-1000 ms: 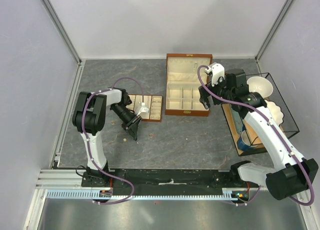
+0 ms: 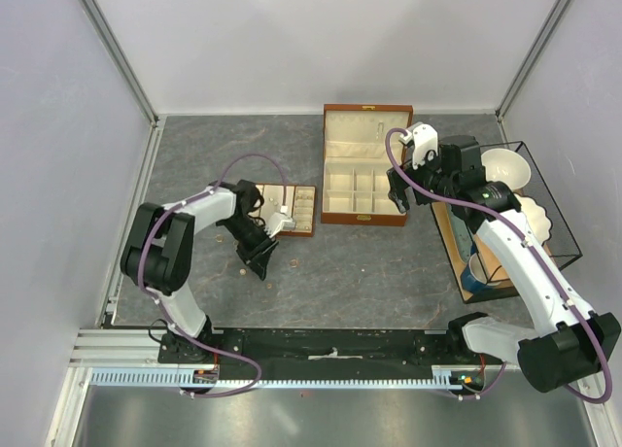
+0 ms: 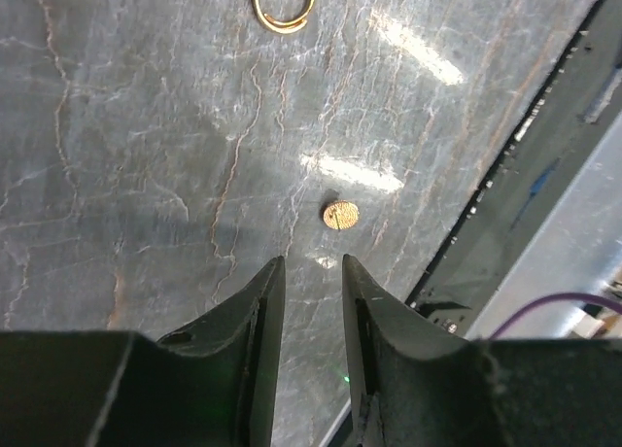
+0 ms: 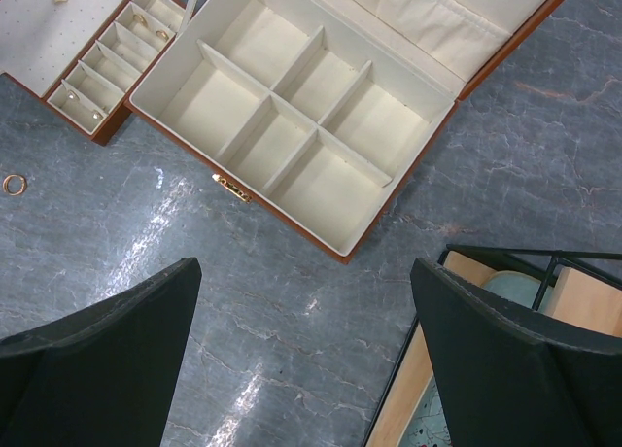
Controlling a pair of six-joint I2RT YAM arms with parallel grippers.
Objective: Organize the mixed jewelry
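Observation:
My left gripper hangs low over the mat, its fingers part open above a small gold stud (image 3: pixel 340 215), with nothing between them. A gold ring (image 3: pixel 284 23) lies beyond the stud. The small organizer (image 4: pixel 97 134) holds a few pieces of jewelry in its slots, and part of it is hidden by the left arm in the top view. The larger jewelry box (image 2: pixel 363 218) stands open; its compartments look empty in the right wrist view. My right gripper is open and empty, high over the right side near that box.
A wire rack (image 2: pixel 573 235) with dishes and a blue cup (image 2: pixel 474 277) stands at the right. Small pieces lie scattered on the left of the mat. The middle front of the mat is mostly clear.
My left arm and gripper have shifted slightly toward the front over the mat. The right arm looks unchanged.

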